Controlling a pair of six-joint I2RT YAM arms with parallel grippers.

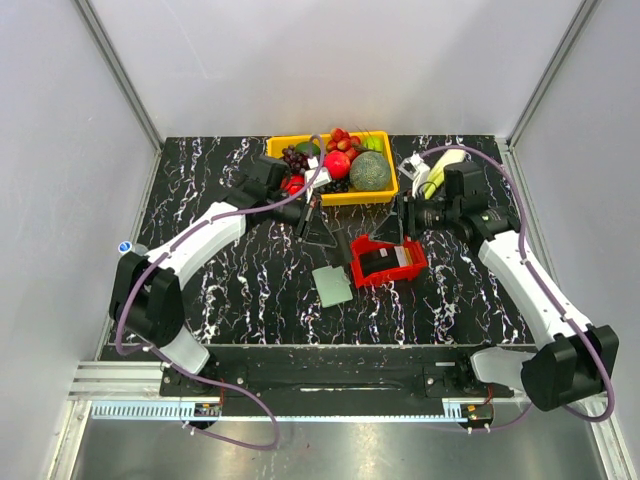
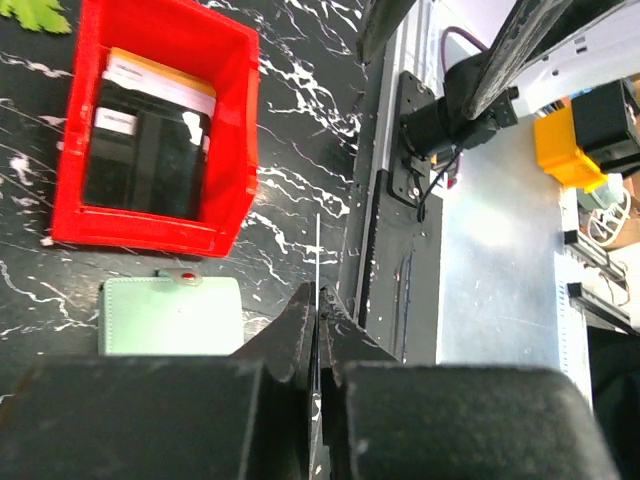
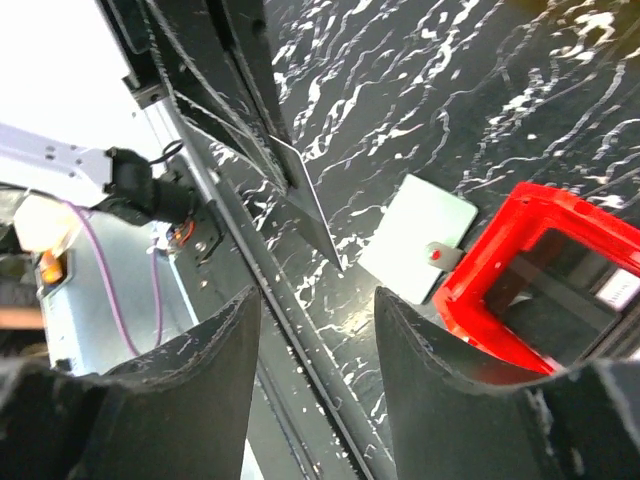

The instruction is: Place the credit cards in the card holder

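Note:
A thin dark card juts from my left gripper, which is shut on it; the left wrist view catches this card edge-on. From above, the card (image 1: 342,250) hangs by the left side of the red tray (image 1: 357,270). My right gripper is open with nothing between its fingers, and it hovers over the tray's back edge in the top view. Flat on the table lies the pale green card holder (image 2: 172,316), apart from both grippers; its strap has a red-dotted snap. More cards (image 2: 150,150), mostly black, rest inside the tray.
Behind the tray is a yellow crate (image 1: 350,198) filled with fruit. A leafy vegetable (image 1: 440,170) sits at the back right, partly covered by the right arm. The table is clear left of and in front of the holder.

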